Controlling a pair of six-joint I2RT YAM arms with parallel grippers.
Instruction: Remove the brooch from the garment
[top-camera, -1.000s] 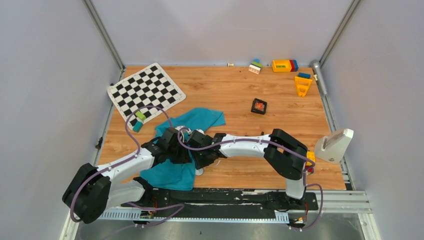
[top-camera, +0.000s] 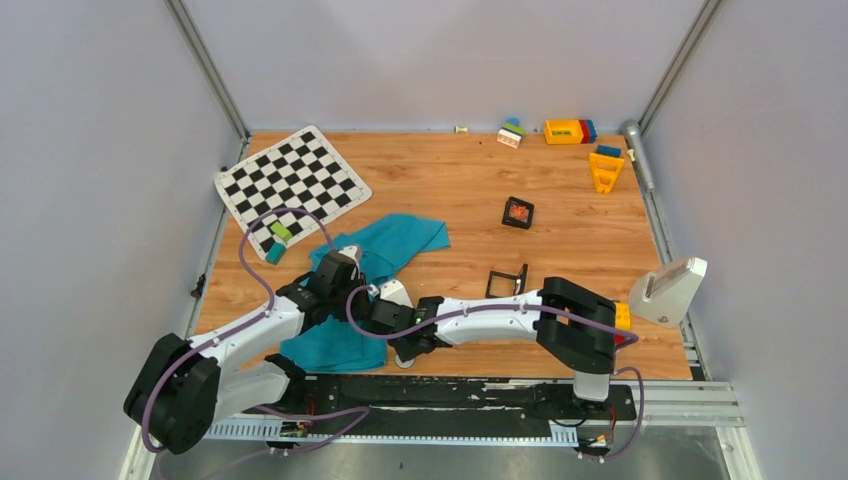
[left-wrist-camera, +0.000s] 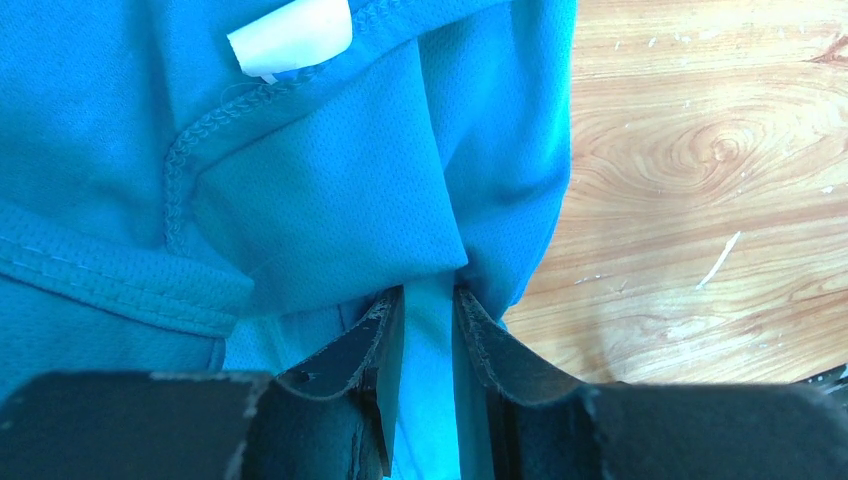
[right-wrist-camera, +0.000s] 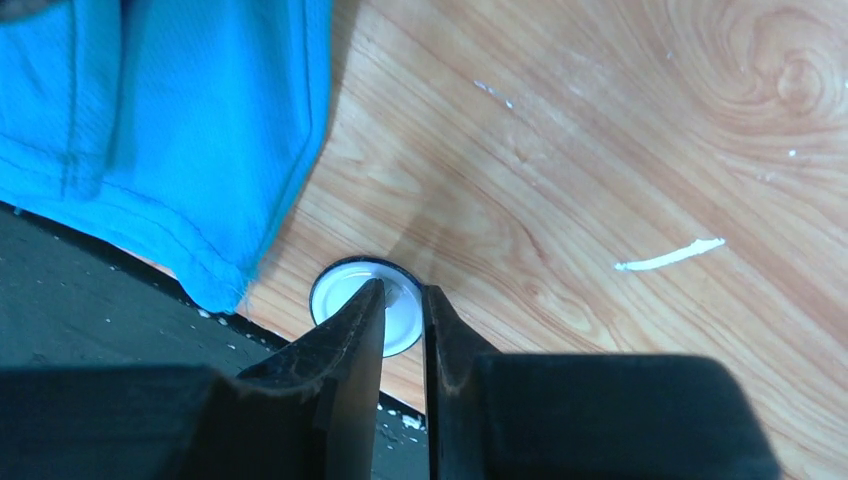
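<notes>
The round silver-white brooch (right-wrist-camera: 342, 287) with a dark rim is off the garment, near the table's front edge. My right gripper is over it, fingers slightly parted: one finger covers part of its face and the other is at its rim. Whether it is gripped or merely touched cannot be told. From above, the brooch (top-camera: 404, 361) shows just below the right gripper. The blue garment (left-wrist-camera: 330, 200) is bunched in folds in the left wrist view. At one fold's lower edge my left gripper stands slightly open, cloth visible in its gap.
A chessboard (top-camera: 250, 189) with green and teal blocks lies at the back left. Toy bricks (top-camera: 565, 132) and a small black box (top-camera: 518, 212) are farther back right. A black frame (top-camera: 507, 282) lies beside the right arm. Both arms are close together over the garment.
The right arm and the brooch have shifted toward the front edge and slightly right, away from the garment. Early on the left arm drew back a little to the left.
</notes>
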